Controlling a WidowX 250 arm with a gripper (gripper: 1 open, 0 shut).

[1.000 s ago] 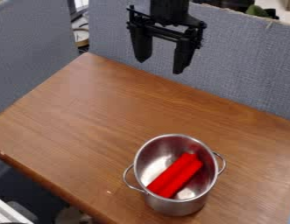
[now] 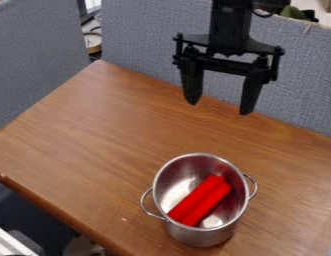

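Observation:
My black gripper (image 2: 221,92) hangs over the back part of the wooden table, open, its two fingers apart with nothing between them. Toward the front right stands a steel pot (image 2: 201,232) with two wire handles. Inside it lies a red elongated object (image 2: 200,199).
The wooden table (image 2: 88,135) is clear on the left and middle. Grey padded walls (image 2: 48,70) border it at the back and left. Beyond the front left edge are dark floor and white items, partly cut off by the frame.
My gripper has moved to the right and downward in the view over the last second, staying open. The pot and red object have not moved.

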